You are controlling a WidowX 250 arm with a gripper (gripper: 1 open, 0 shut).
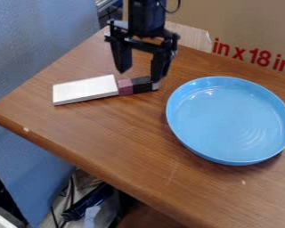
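Observation:
My black gripper (140, 60) hangs over the back left part of the wooden table, its two fingers apart, just above a long object with a white body (83, 90) and a dark pink and black end (142, 85). The right finger is at or close to that dark end; I cannot tell whether it touches. A blue plate (228, 119) lies to the right, clear of the gripper.
The bare table (121, 151) is otherwise free in front and at the back left. A cardboard box (240, 31) stands behind. The table's left edge drops to a blue surface and clutter below.

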